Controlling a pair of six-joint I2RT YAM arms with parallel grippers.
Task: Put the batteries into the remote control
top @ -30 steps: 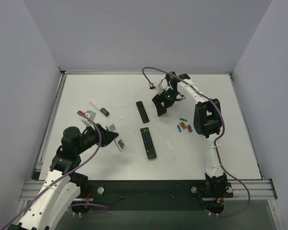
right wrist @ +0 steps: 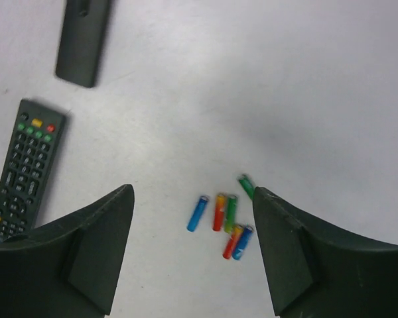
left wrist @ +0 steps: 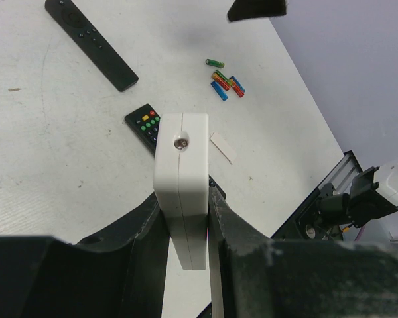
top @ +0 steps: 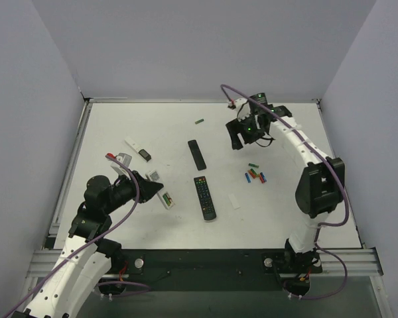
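Note:
My left gripper (top: 149, 185) is shut on a white remote (left wrist: 181, 172), held upright; from the top view its open battery compartment shows green cells. My right gripper (top: 242, 136) is over the back right of the table, fingers apart with nothing seen between them. Below it lies a group of loose batteries in red, green and blue (right wrist: 219, 213), with a single green battery (right wrist: 247, 185) just apart. Another small green battery (top: 199, 121) lies at the back. A white battery cover (left wrist: 223, 147) lies near a black button remote (top: 205, 197).
A slim black remote (top: 196, 154) lies mid-table, and a white-and-black remote (top: 138, 148) at the back left. The table (top: 292, 218) is clear at the front right.
My right gripper has moved toward the right and back, away from the slim black remote. The left gripper and its remote have not moved.

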